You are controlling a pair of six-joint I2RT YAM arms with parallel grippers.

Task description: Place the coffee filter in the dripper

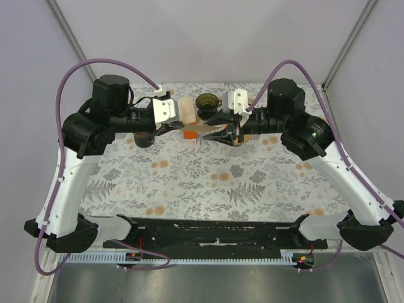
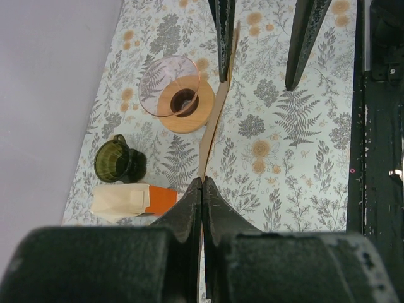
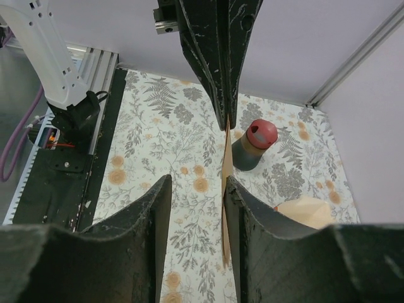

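Note:
A flat tan coffee filter (image 2: 212,126), seen nearly edge-on, runs from my left gripper, which is shut on its edge, to my right gripper. That gripper is part open, and the filter's other end lies at one of its fingers in both wrist views. In the left wrist view a clear dripper (image 2: 158,85) sits on a round wooden stand (image 2: 196,120). In the top view both grippers are close together above the table, largely hiding the stand.
A dark green cup (image 2: 110,161) and an orange box of pale filters (image 2: 161,199) stand beside the stand. A red-topped canister (image 3: 249,154) is near my left gripper. The table's front is clear.

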